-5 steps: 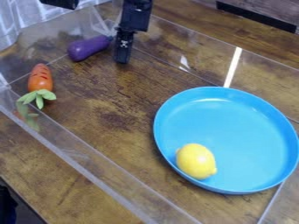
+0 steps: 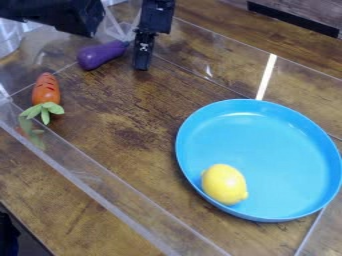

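The black robot gripper (image 2: 143, 60) hangs at the top centre, its tip low near the table beside a purple eggplant (image 2: 102, 54); nothing shows between its fingers, and it looks shut. A carrot with green leaves (image 2: 46, 95) lies on the left. A blue plate (image 2: 274, 140) on the right holds a yellow lemon (image 2: 223, 183).
A dark arm part fills the upper left corner. Clear plastic panels edge the wooden table (image 2: 120, 160). The middle of the table between carrot and plate is clear.
The dark arm at the upper left reaches further into view than before. The gripper tip stays near the same spot beside the eggplant.
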